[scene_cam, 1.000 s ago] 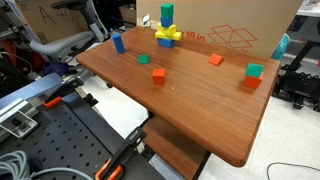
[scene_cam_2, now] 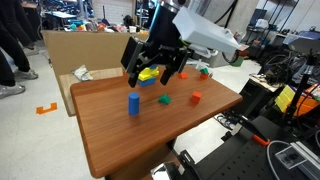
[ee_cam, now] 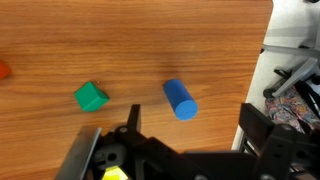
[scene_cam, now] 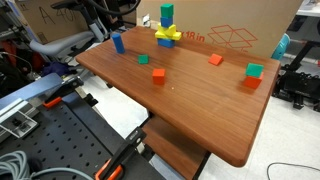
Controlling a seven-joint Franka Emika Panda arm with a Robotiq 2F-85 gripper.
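Note:
A blue cylinder point(ee_cam: 180, 99) stands on the wooden table, near its left end in exterior view 1. Above it hangs my gripper, open and empty, with its dark fingers point(ee_cam: 133, 125) spread to either side of the cylinder in the wrist view. Exterior view 2 shows the gripper point(scene_cam_2: 148, 78) still higher than the cylinder point(scene_cam_2: 133, 104), with a gap between them. A green block point(ee_cam: 91, 97) lies to the cylinder's left in the wrist view. Behind, a stack carries a green block point(scene_cam: 167, 10), a blue block point(scene_cam: 167, 21) and yellow pieces point(scene_cam: 168, 33).
An orange block point(scene_cam: 158, 76) sits near the table's front edge, and another orange block point(scene_cam: 215, 59) lies farther back. At the right, a green block point(scene_cam: 254, 70) rests on an orange one point(scene_cam: 250, 82). The table's point(scene_cam: 205, 110) right front area is bare. A cardboard sheet point(scene_cam: 240, 25) stands behind.
My arm's black cable has come into exterior view 1 at the upper left; earlier the arm did not show there. The blocks have not moved.

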